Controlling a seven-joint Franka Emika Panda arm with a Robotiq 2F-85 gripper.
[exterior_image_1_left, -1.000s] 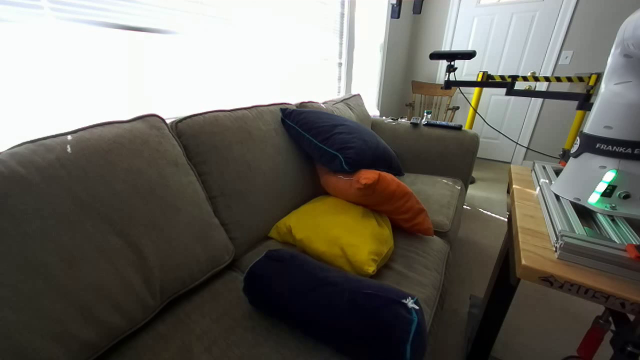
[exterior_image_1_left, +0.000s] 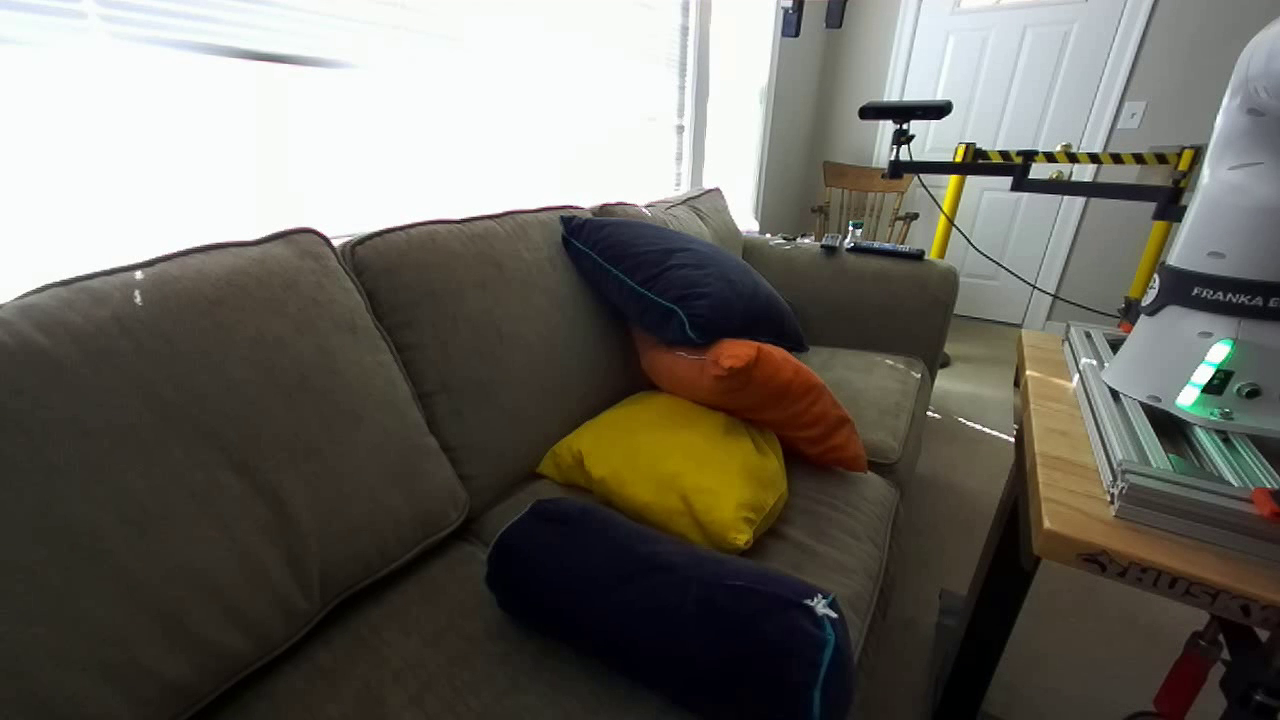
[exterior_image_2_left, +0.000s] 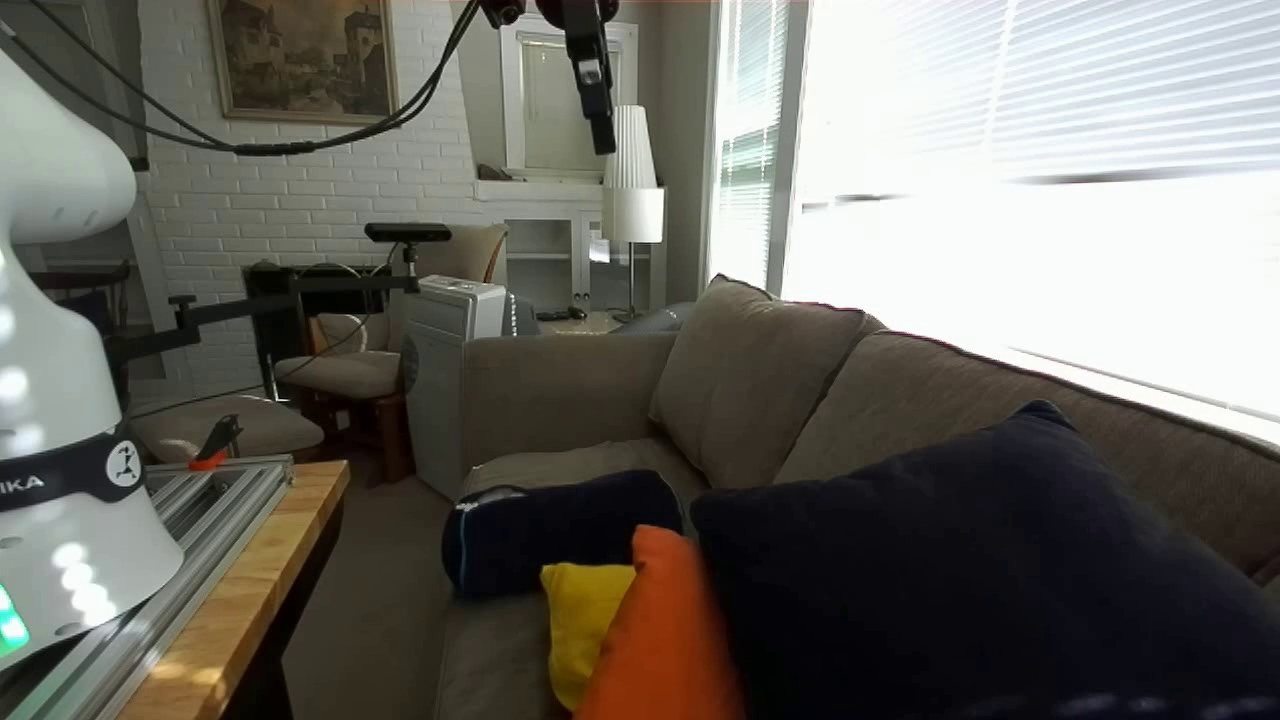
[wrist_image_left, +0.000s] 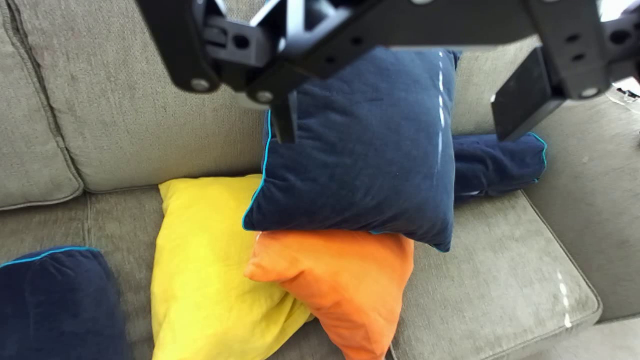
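Note:
My gripper stands open in the wrist view, its two fingers wide apart with nothing between them. Its fingertips also show at the top edge of exterior view 1, and part of it hangs at the top of exterior view 2, well above the sofa. A navy square pillow (wrist_image_left: 378, 150) with turquoise piping leans on the backrest and overlaps an orange pillow (wrist_image_left: 342, 276). That one rests partly over a yellow pillow (wrist_image_left: 204, 258). Towards the near end of the seat in exterior view 1 lies a navy bolster (exterior_image_1_left: 660, 606).
A second navy roll (wrist_image_left: 501, 162) sits beside the sofa's armrest (wrist_image_left: 576, 180), partly hidden by the square pillow. Bare seat cushion (wrist_image_left: 486, 288) shows in front of it. The wooden table (exterior_image_1_left: 1044, 480) carrying my base faces the sofa across a narrow floor gap.

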